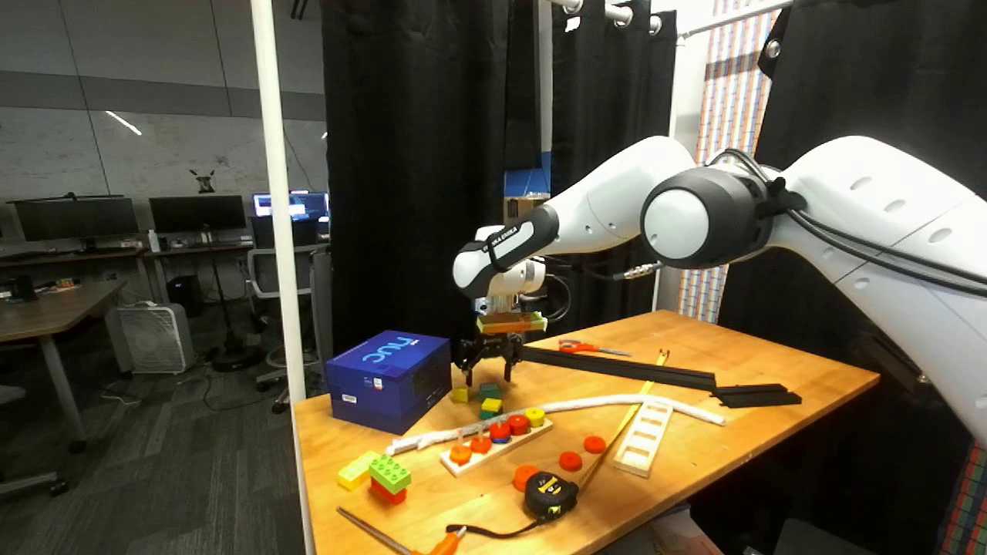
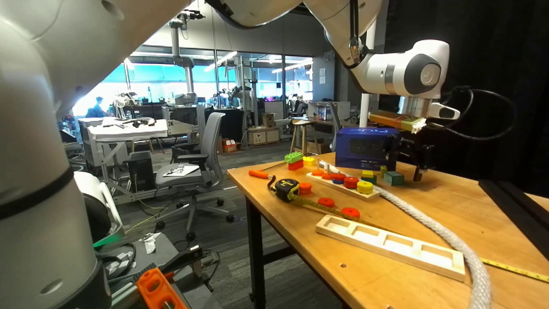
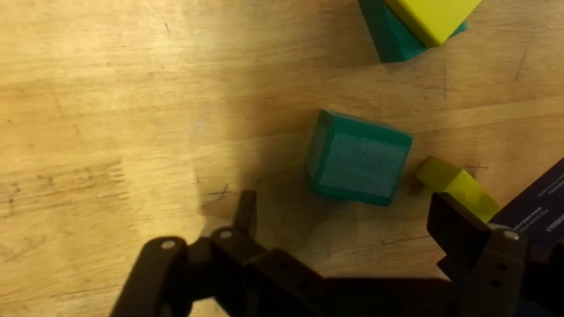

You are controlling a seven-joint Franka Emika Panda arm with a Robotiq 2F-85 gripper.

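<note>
My gripper is open above the table, its two fingers wide apart with nothing between them. Just ahead of the fingertips in the wrist view, a green block (image 3: 365, 161) rests on the wood. Beside it, close to the right finger, lies a small yellow block (image 3: 460, 187). A second yellow block (image 3: 436, 16) sits on top of another green block (image 3: 391, 37) at the upper edge. In exterior view 2 the gripper (image 2: 404, 165) hangs over the green block (image 2: 394, 178), near the blue box (image 2: 360, 148).
The blue box (image 1: 389, 379) stands close on one side of the gripper. A white rope (image 1: 592, 403), a peg board with rings (image 1: 500, 442), a tape measure (image 1: 550, 495) and a wooden frame (image 1: 645, 438) lie nearer the front. Black strips (image 1: 620, 367) lie behind.
</note>
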